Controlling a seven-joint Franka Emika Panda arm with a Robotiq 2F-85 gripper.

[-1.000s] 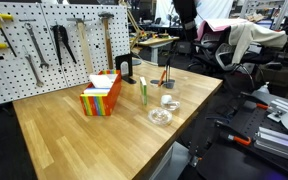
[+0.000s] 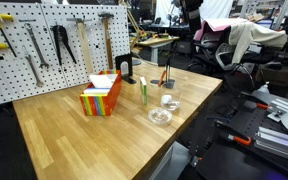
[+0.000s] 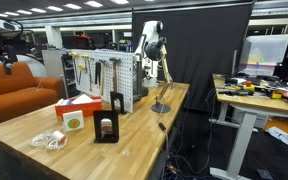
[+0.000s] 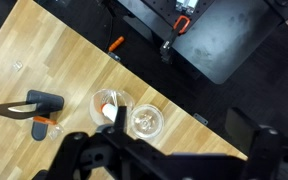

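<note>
My gripper is open, its dark fingers spread wide along the bottom of the wrist view with nothing between them. It hangs high above the table's edge; in exterior view 1 only part of it shows at the top. Beyond the fingers, a clear dish (image 4: 146,122) lies on the wood beside a clear container (image 4: 111,104) with something white in it. Exterior view 1 has the same dish (image 2: 160,116) near the table's front edge, with a small white item (image 2: 167,100) just behind it. A striped box (image 2: 100,97) holding white items stands farther left.
A thin green-and-white upright item (image 2: 144,91) stands right of the box. Tools hang on the white pegboard (image 2: 59,45) at the back. A dark stand (image 4: 47,103) sits at the left of the wrist view. Bare wood (image 2: 59,130) fills the table's near left.
The gripper has risen slightly and shifted a little in exterior view 1. The things on the table have not moved.
</note>
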